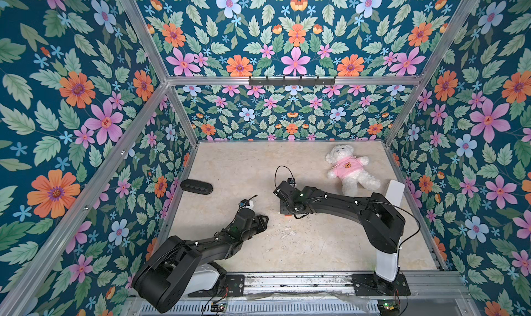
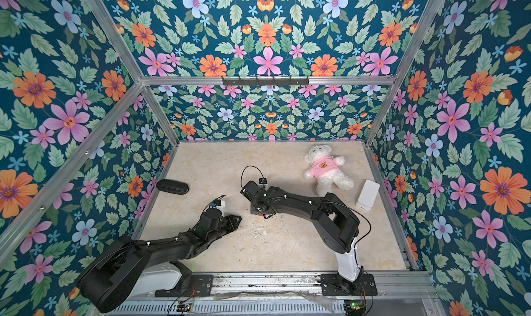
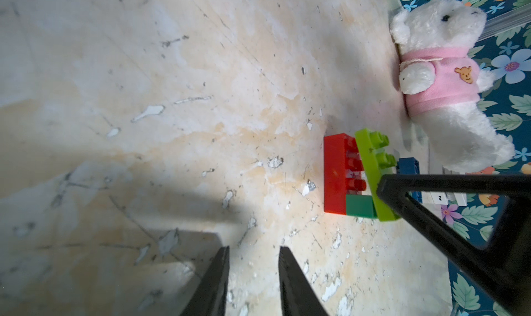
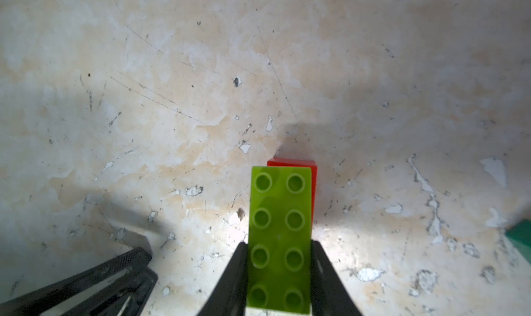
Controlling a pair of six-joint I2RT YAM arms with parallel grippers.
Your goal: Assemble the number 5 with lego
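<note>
A long lime brick [image 4: 279, 216] sits between the fingers of my right gripper, studs up, held over a red brick [image 4: 293, 162] on the table. The left wrist view shows the lime brick [image 3: 370, 161] tilted above the red brick [image 3: 334, 172], with a green brick [image 3: 359, 205] and a blue brick [image 3: 409, 169] behind. My left gripper is open with only table between its fingers, left of the bricks. In both top views the right gripper's body hides most of the bricks.
A white teddy bear in pink [image 1: 348, 169] lies at back right, beside a white box [image 2: 367, 194]. A black oblong object [image 1: 196, 186] lies at the left. The table's back middle is clear.
</note>
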